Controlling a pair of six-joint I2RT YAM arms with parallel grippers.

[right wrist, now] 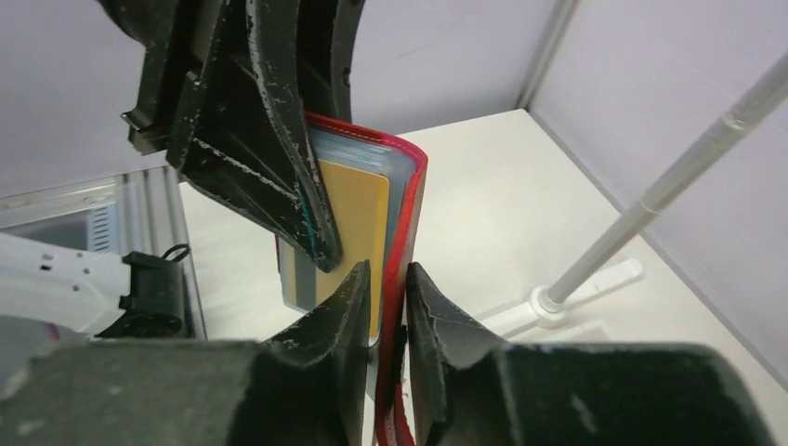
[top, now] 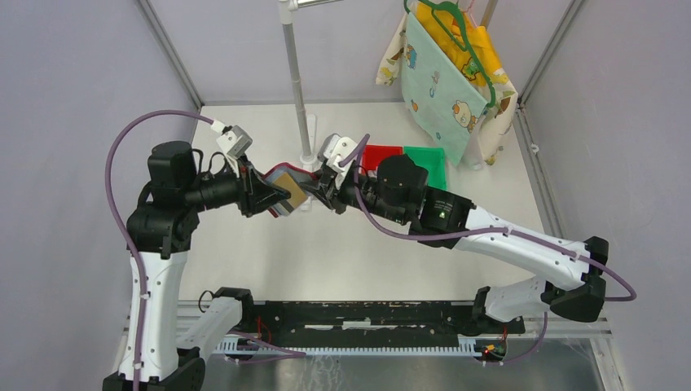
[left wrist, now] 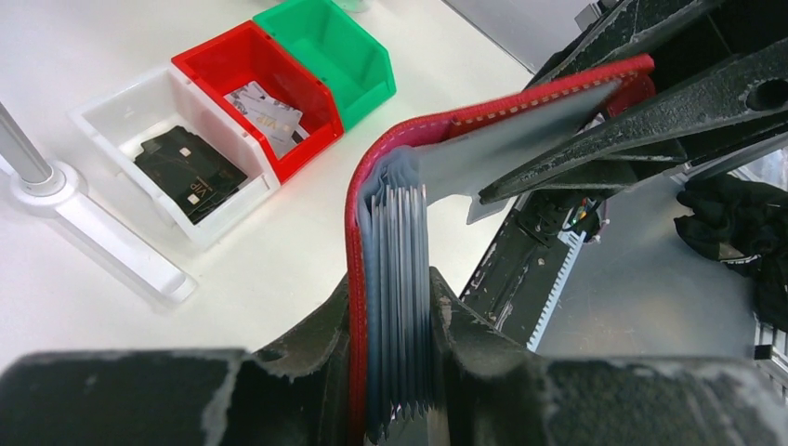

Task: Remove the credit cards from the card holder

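Note:
The red card holder [left wrist: 354,232] is held up in the air, with my left gripper shut on its stack of clear sleeves. Several thin sleeve edges [left wrist: 400,251] stand upright between the fingers. A gold card [right wrist: 355,209] shows in a clear sleeve in the right wrist view, with a grey card edge behind it. Around the cover's free flap [left wrist: 520,102], my right gripper is part open, one finger on each side. Whether either finger presses on the flap is unclear. In the top view, the two grippers nearly meet across the holder.
Three joined bins stand on the white table: white [left wrist: 102,121] holding black cards [left wrist: 190,172], red [left wrist: 223,51] holding pale cards [left wrist: 269,116], and empty green [left wrist: 358,42]. A grey pole [top: 292,73] rises behind the grippers; clothes hang back right.

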